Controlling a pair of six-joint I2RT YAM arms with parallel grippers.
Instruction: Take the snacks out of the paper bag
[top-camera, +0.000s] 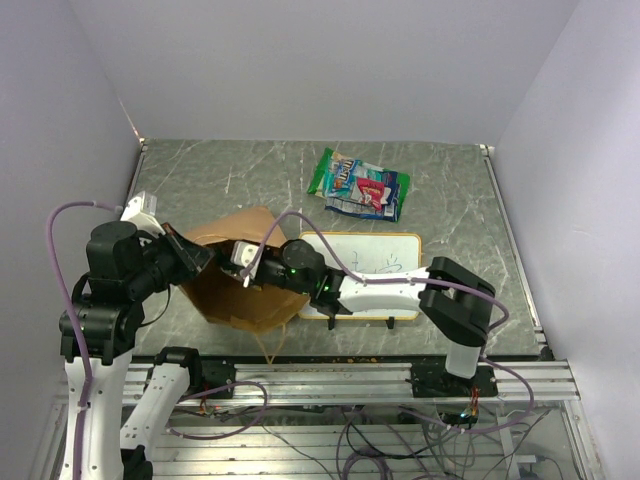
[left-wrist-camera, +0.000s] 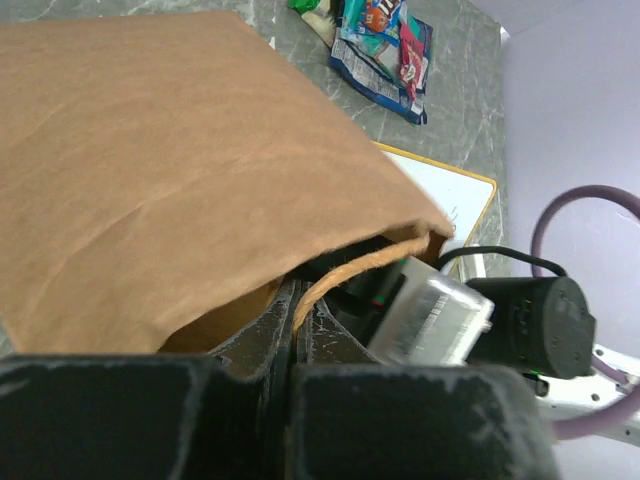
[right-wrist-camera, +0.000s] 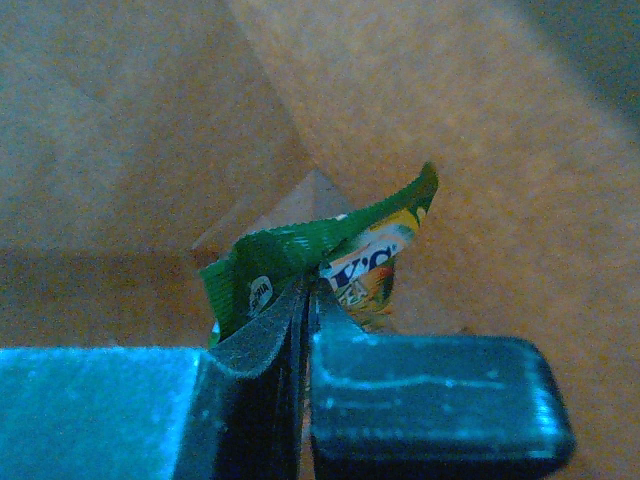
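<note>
The brown paper bag (top-camera: 240, 310) lies on its side at the left of the table. My left gripper (top-camera: 200, 255) is at its upper edge; in the left wrist view it (left-wrist-camera: 295, 330) is shut on the bag's rope handle (left-wrist-camera: 360, 265). My right gripper (top-camera: 228, 258) is at the bag's mouth; in the right wrist view its tips (right-wrist-camera: 308, 290) are shut on a green snack packet (right-wrist-camera: 270, 260) with yellow and lettering, inside the bag.
Several snack packets (top-camera: 358, 185) lie at the back of the grey marble table (top-camera: 455, 200). A whiteboard (top-camera: 395, 245) lies right of the bag, under my right arm. The back right is clear.
</note>
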